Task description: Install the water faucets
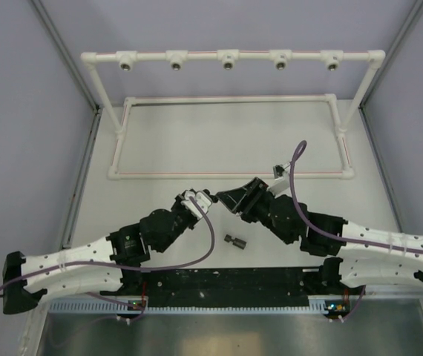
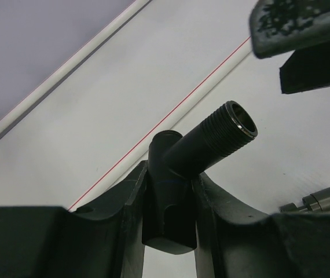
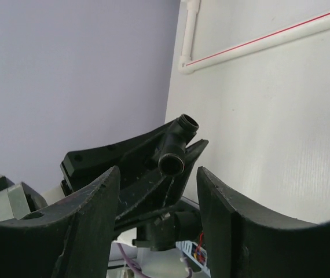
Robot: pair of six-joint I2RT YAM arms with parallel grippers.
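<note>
A black faucet with a threaded stub (image 2: 227,128) is clamped between the fingers of my left gripper (image 1: 205,199), which is shut on it above the white floor. The stub points up and to the right in the left wrist view. My right gripper is part open, its fingertips apart. Ahead of them in the right wrist view, the faucet (image 3: 172,155) shows in line with the gap, still in the left fingers. Both dark right fingers appear beyond the stub in the left wrist view, clear of it. A dark grey fitting (image 1: 235,242) lies on the floor below the grippers.
A white pipe frame (image 1: 230,176) rests on the floor behind the arms. Its raised top pipe (image 1: 202,55) carries several tees with open threaded sockets, such as one tee (image 1: 228,59) in the middle. Floor space inside the frame is clear.
</note>
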